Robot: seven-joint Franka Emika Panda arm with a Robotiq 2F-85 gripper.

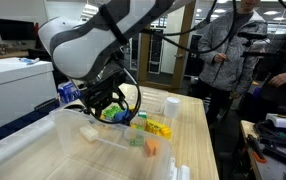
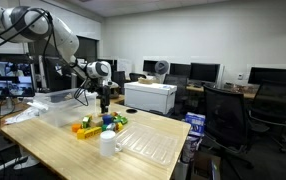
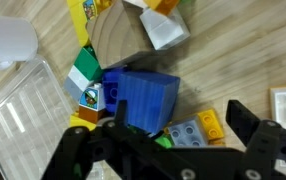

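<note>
My gripper is open, its two dark fingers wide apart in the wrist view. A blue block (image 3: 150, 100) sits below, just by the left finger, with nothing held. Around it lie a wooden curved block (image 3: 116, 35), a grey studded brick (image 3: 188, 134), a yellow brick (image 3: 212, 124) and small coloured blocks (image 3: 90, 97). From the side, in exterior view 1, the gripper hangs over the pile behind a clear plastic bin (image 1: 113, 155); its fingertips are partly hidden by the bin wall.
A white cup (image 1: 171, 106) stands on the wooden table (image 1: 191, 130) beyond the blocks. In exterior view 2 the wooden board (image 2: 148, 146) to the right of the pile has a clear plastic tray on it. A person (image 1: 233, 50) stands at the far side.
</note>
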